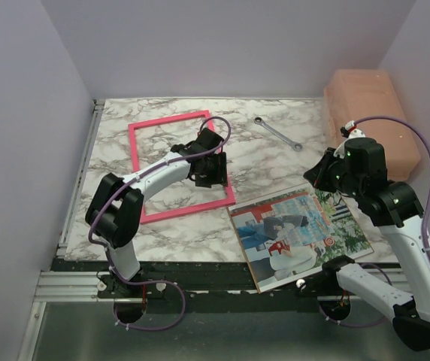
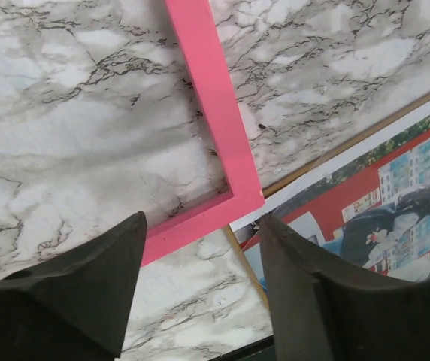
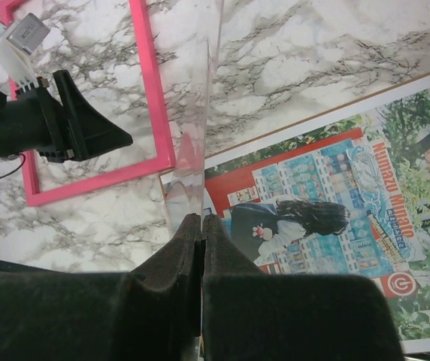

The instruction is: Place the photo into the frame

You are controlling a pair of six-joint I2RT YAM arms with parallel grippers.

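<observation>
The pink frame (image 1: 192,210) lies flat on the marble-patterned table, with only marble showing inside it. My left gripper (image 1: 211,184) hovers over its right side, open and empty; in the left wrist view the frame's near right corner (image 2: 243,199) shows beyond the fingers (image 2: 128,252). To the right lies the photo (image 1: 283,233), a colourful print on a brown-edged backing, its left corner close by the frame. My right gripper is above the photo, shut on a clear sheet (image 3: 194,150) seen nearly edge-on. The sheet's full outline is hard to make out.
A wrench (image 1: 278,134) lies behind the photo. At the back right stands an orange-pink box (image 1: 373,113). The photo's front corner reaches past the table's front edge. Bare marble lies between the frame and the wrench.
</observation>
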